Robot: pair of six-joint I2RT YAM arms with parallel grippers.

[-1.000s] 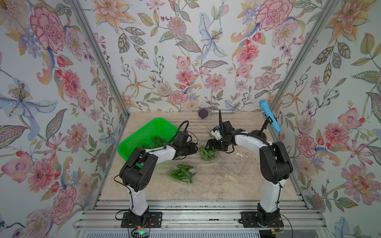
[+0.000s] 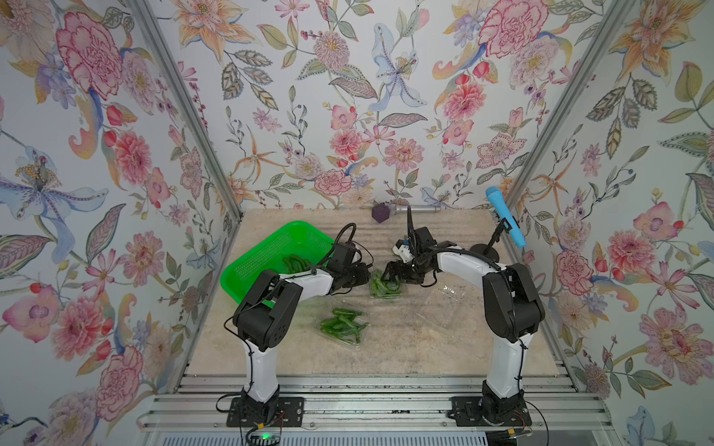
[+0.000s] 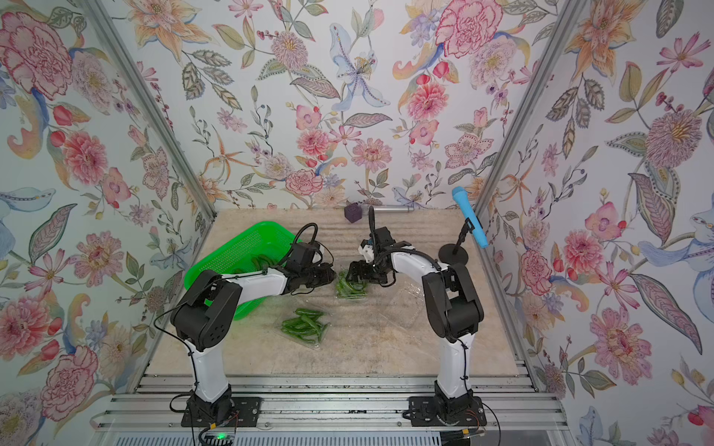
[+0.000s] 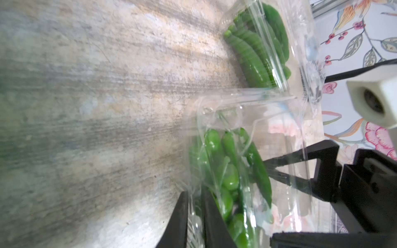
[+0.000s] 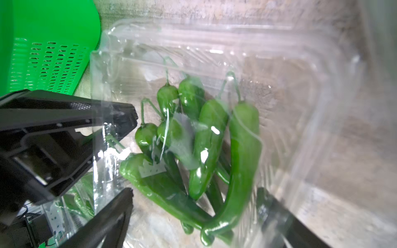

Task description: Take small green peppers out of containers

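A clear plastic container (image 5: pixel 330 91) of green peppers (image 5: pixel 244 140) stands between my two grippers, at the middle of the table. At its left wall is my left gripper, its fingers a narrow gap apart with clear plastic showing between them. My right gripper reaches over the container's opposite side, its fingers (image 5: pixel 117 215) spread wide with no firm hold on any pepper showing. A second clear container with peppers (image 2: pixel 343 325) lies nearer the front. More peppers (image 2: pixel 297 262) rest in the green basket (image 2: pixel 236 275). Arms partly hide the basket and the middle container in the top views.
An empty-looking clear container (image 2: pixel 441 306) lies right of centre. A blue microphone on a stand (image 2: pixel 505 215) is at the back right, and a purple-headed object (image 2: pixel 380 213) lies along the back. The front right of the table is clear.
My left gripper has shifted slightly to the right, up to the middle container. That container has moved slightly left and turned a little. The right arm has barely moved.
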